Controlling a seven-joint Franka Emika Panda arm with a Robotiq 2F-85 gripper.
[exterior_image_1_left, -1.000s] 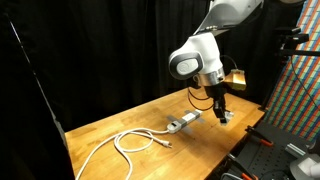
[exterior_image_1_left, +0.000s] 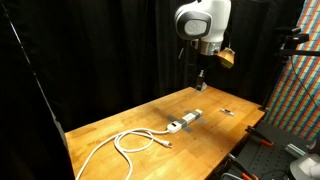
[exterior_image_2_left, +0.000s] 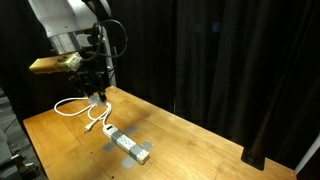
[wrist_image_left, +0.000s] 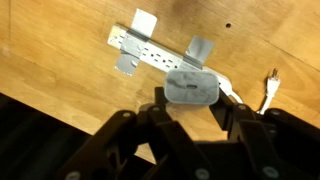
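A silver-grey object, apparently a plug-in charger (wrist_image_left: 192, 90), is between my fingertips in the wrist view, and my gripper is shut on it. In exterior view 1 the gripper (exterior_image_1_left: 201, 80) hangs above the table, behind the white power strip (exterior_image_1_left: 183, 122). Exterior view 2 shows the gripper (exterior_image_2_left: 97, 96) above the cord end of the strip (exterior_image_2_left: 126, 144). Grey tape pieces (wrist_image_left: 199, 48) lie on or beside the strip (wrist_image_left: 155, 52) in the wrist view. The held object covers part of the strip's end.
A white cord (exterior_image_1_left: 124, 142) loops over the table, and its plug (wrist_image_left: 272, 82) lies at the right in the wrist view. Small flat pieces (exterior_image_1_left: 227, 112) rest near the table's right side. Bare wood (exterior_image_2_left: 200, 150) is open beyond the strip; dark curtains stand behind.
My gripper has risen from low over the table's right side and moved back and left in exterior view 1, with the grey object in it. The strip and cord have not moved.
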